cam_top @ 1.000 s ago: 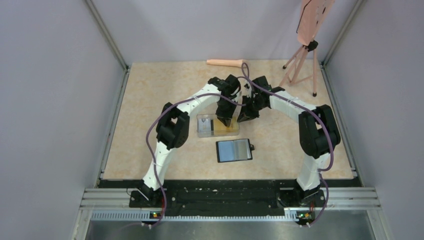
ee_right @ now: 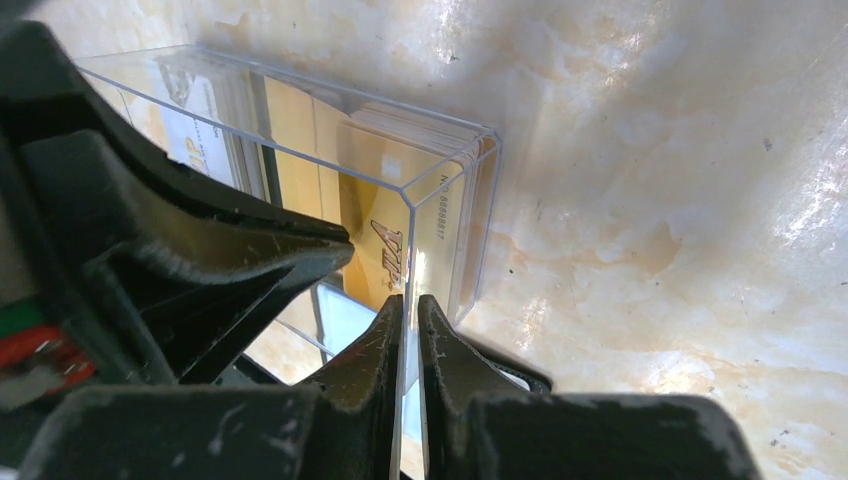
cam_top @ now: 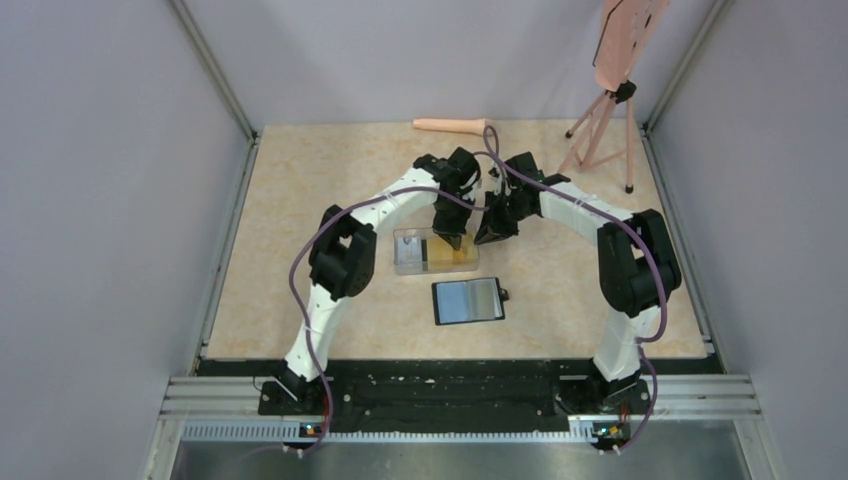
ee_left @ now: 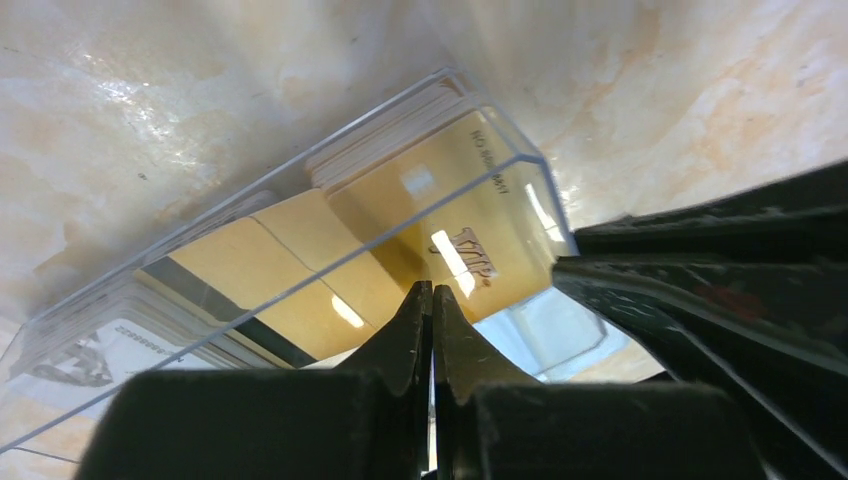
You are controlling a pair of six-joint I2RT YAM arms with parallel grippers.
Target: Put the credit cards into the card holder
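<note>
A clear box (cam_top: 408, 262) lies mid-table with gold cards (ee_left: 470, 220) stacked in its right part and white cards (ee_right: 195, 140) at its left. Over the gold cards, my left gripper is shut with nothing between its fingers; whether its tips touch a card cannot be told. My right gripper is at the box's right end, shut on its thin clear wall, whose edge runs between the fingertips. In front of the box lies the card holder (cam_top: 452, 302), open flat, black-edged with blue and grey sleeves.
Both arms meet closely above the box. A pinkish cylinder (cam_top: 448, 126) lies at the table's back edge, and a pink tripod (cam_top: 603, 130) stands at the back right. The table's left side and front right are clear.
My left gripper has shifted very slightly over the gold cards. Its fingers closed there without catching any of the cards in the box. The right arm, the box and the card holder have stayed where they were.
</note>
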